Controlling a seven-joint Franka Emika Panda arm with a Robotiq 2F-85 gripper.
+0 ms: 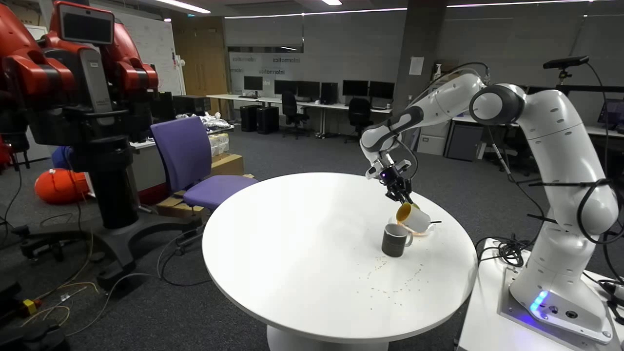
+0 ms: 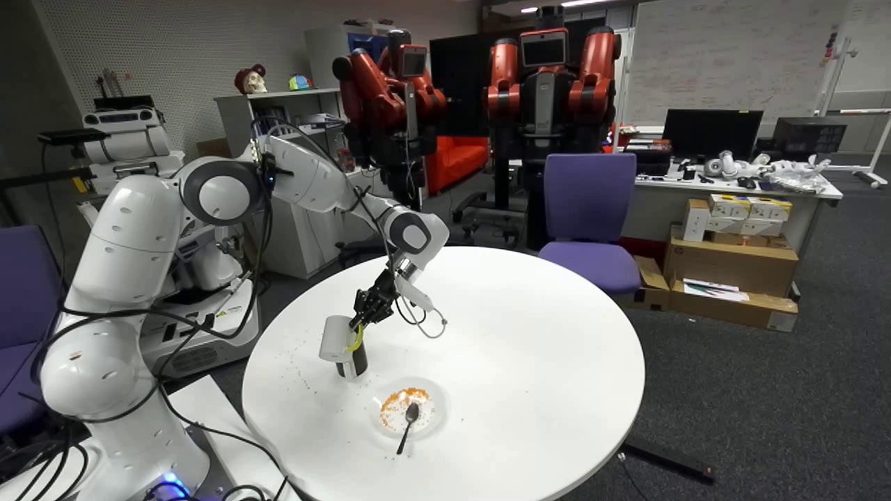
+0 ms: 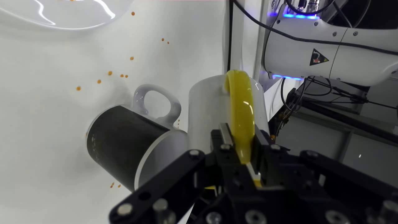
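Note:
My gripper is shut on the yellow handle of a white mug (image 3: 209, 104) with a yellow inside. In exterior view 1 this white mug (image 1: 418, 219) is tilted well over, its mouth facing left and somewhat up. A black mug (image 1: 393, 241) with a white handle stands upright on the table just below and beside it. The wrist view shows the black mug (image 3: 123, 138) left of the held one; its inside is mostly hidden by my gripper. From exterior view 2, the white mug (image 2: 335, 338) overlaps the black mug (image 2: 360, 359); whether they touch I cannot tell.
A clear plate (image 2: 438, 409) with orange bits and a dark spoon (image 2: 408, 426) lies close by. Small orange bits (image 3: 110, 73) are scattered on the white round table (image 1: 281, 257) around the black mug. Much of the tabletop is bare. A purple chair (image 1: 193, 164) stands beyond the edge.

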